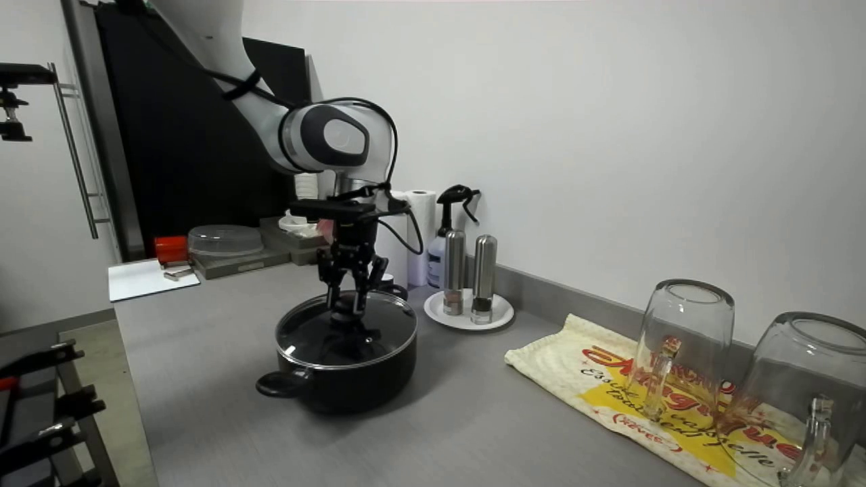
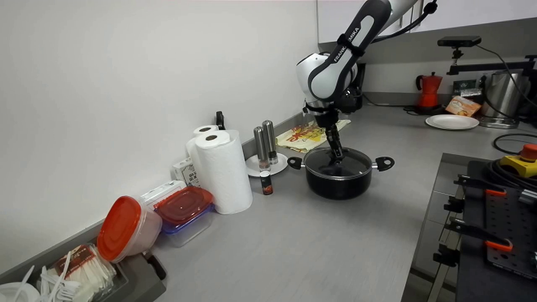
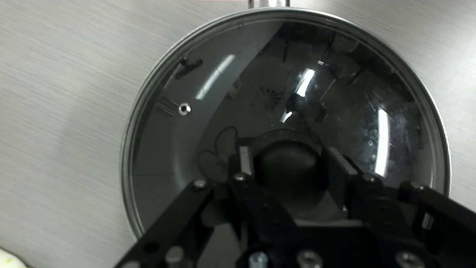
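Observation:
A black pot [image 1: 357, 388] with two side handles stands on the grey counter. Its dark glass lid [image 3: 214, 111], edged by a metal rim, rests on the pot's top in both exterior views. From above, my gripper is shut on the lid's round black knob [image 3: 290, 176], which sits between the two fingers. The same gripper [image 2: 336, 153] points straight down over the middle of the lid. The pot's inside is too dark to make out through the glass.
Two metal grinders [image 1: 484, 276] stand on a white plate [image 1: 501, 318] close behind the pot. A small dark jar [image 2: 266, 183] and paper towel rolls [image 2: 225, 173] are nearby. Upturned glass mugs [image 1: 686, 349] sit on a printed cloth [image 1: 552, 357]. The counter's front is clear.

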